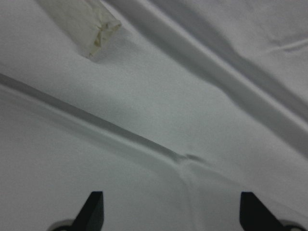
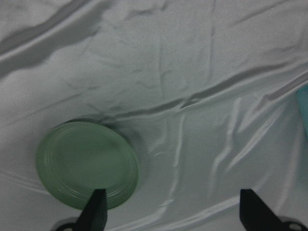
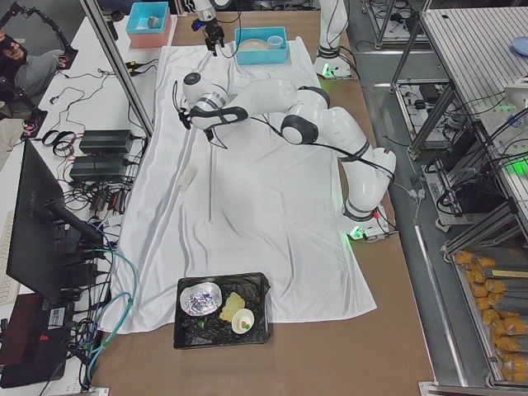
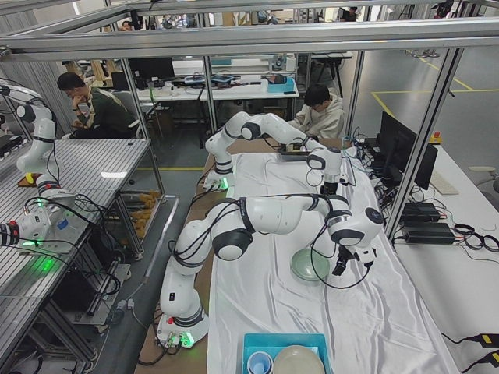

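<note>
A green plate (image 4: 310, 265) lies on the white cloth (image 3: 247, 206); in the right wrist view the plate (image 2: 86, 159) is at lower left, below my right gripper, which is open and empty above it. My left gripper hangs open over bare cloth, with a pale flat wrapped piece (image 1: 89, 31) at the upper left of its view, also visible as a small pale strip (image 3: 187, 176) in the camera left view.
A blue bin (image 4: 248, 341) with a plate and a cup stands at one end of the cloth. A black tray (image 3: 221, 337) with a foil dish, a small bowl and a yellow piece is at the other end. Much of the cloth between is clear.
</note>
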